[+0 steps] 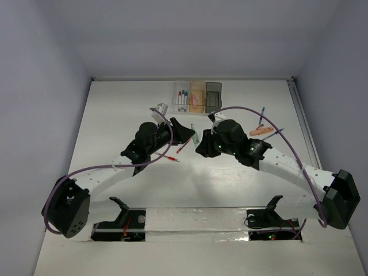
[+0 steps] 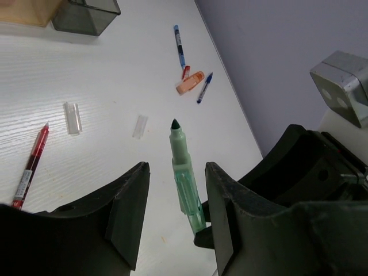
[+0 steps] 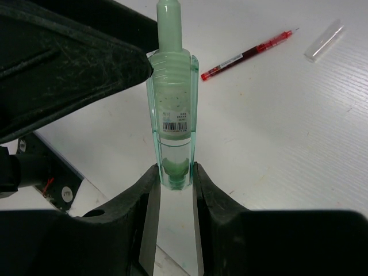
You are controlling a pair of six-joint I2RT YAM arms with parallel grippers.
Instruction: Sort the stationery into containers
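A pale green, see-through pen-like item (image 3: 174, 123) with a barcode label stands upright, its lower end between my right gripper's (image 3: 176, 168) closed fingers. In the left wrist view its dark tip points up. My left gripper is part open, one finger to each side of the item in that view; whether either finger touches it is unclear. Both grippers meet over the middle of the table in the top view. Behind them stand three joined containers: a clear one (image 1: 175, 89) with three markers (image 1: 183, 100), an orange one (image 1: 197, 87), and a dark grey one (image 1: 213, 88).
A red pen (image 2: 31, 167) and two clear pieces (image 2: 73, 118) lie on the table near the grippers. Another red pen (image 1: 168, 157) lies beneath the left arm. At right are an orange item (image 1: 261, 131), blue pens (image 1: 261, 115) and a small red piece. The far left is clear.
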